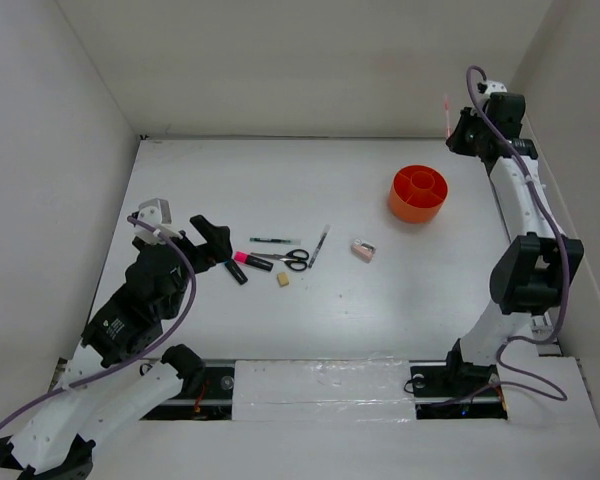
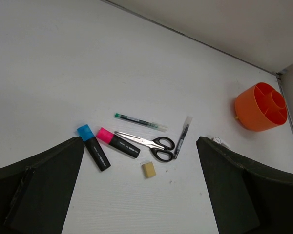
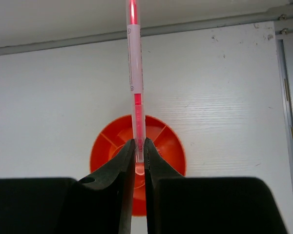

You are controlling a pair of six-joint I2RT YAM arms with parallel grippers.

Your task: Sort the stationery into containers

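A clear pen with pink ink (image 3: 135,63) stands upright in my right gripper, which is shut on its lower end. In the top view that gripper (image 1: 450,147) is raised at the back right, beyond the orange divided holder (image 1: 417,194). Seen from the right wrist, the holder (image 3: 107,141) appears below and behind the pen, its compartments empty where visible. My left gripper is open and holds nothing. Before it lie a blue-capped marker (image 2: 94,147), a pink-capped marker (image 2: 119,142), scissors (image 2: 145,142), a green-ended pen (image 2: 139,121) and a dark pen (image 2: 182,138).
A yellowish block (image 1: 283,279) lies near the scissors. A small pale item (image 1: 363,250) sits alone between the dark pen and the holder. The table's back left and front middle are bare. Walls close in the back and right.
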